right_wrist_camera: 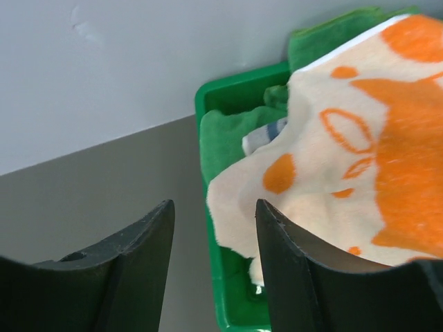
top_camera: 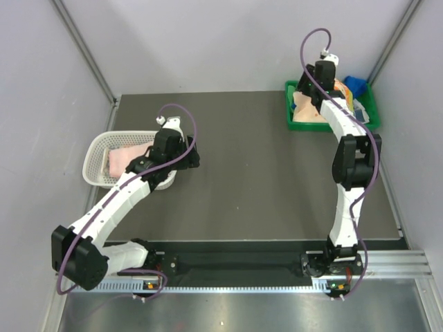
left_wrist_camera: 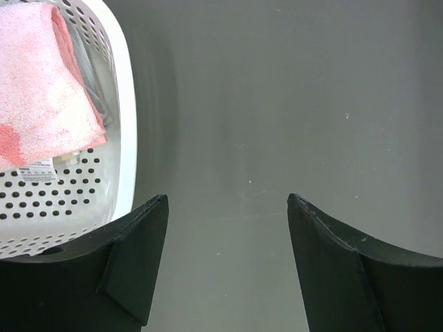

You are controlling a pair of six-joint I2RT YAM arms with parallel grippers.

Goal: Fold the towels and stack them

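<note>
At the back right stands a green basket holding several crumpled towels. A cream towel with orange patches lies on top, one corner reaching toward the basket's left wall. My right gripper is above that wall, open, with nothing between its fingers; the right finger overlaps the towel's edge in view. On the left, a folded pink towel lies in a white perforated basket. My left gripper stands open and empty over the table just right of that basket.
A blue cloth bulges up at the green basket's back right. Green cloth lies under the cream towel. The grey table is bare between the two baskets. A white wall rises close behind the green basket.
</note>
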